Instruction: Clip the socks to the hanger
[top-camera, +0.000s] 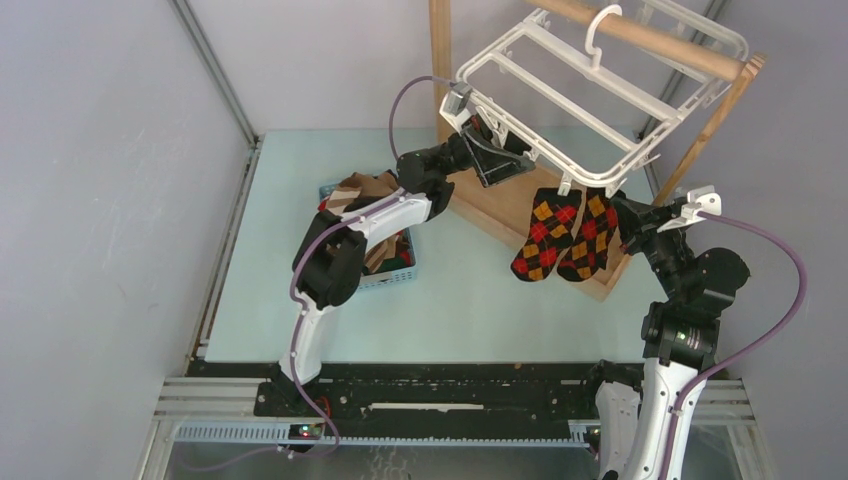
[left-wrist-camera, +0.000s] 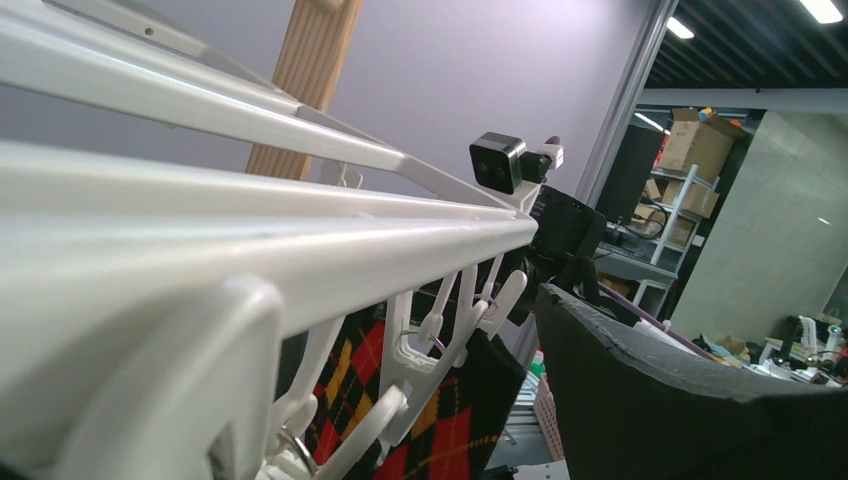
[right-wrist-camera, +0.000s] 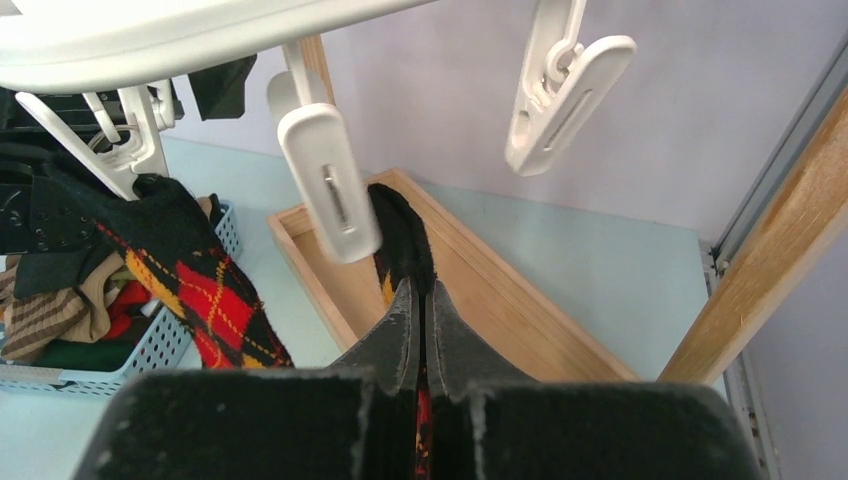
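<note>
Two argyle socks (top-camera: 547, 232) hang below the front of the white clip hanger (top-camera: 570, 108). In the right wrist view, one sock (right-wrist-camera: 215, 300) hangs from a white clip (right-wrist-camera: 140, 150) at left. The other (right-wrist-camera: 400, 225) is at my right gripper, which is shut with its fingertips on that sock, just below an empty-looking clip (right-wrist-camera: 328, 180). My left gripper (top-camera: 490, 150) is at the hanger's left front corner, among the clips; whether anything is between its fingers is hidden. In the left wrist view its dark finger (left-wrist-camera: 660, 380) stands beside the clips.
A blue basket (right-wrist-camera: 140, 360) of mixed socks stands on the left, partly under my left arm. A wooden tray (right-wrist-camera: 480, 300) lies below the hanger, whose wooden stand post (right-wrist-camera: 750, 280) rises at right. The front of the table is clear.
</note>
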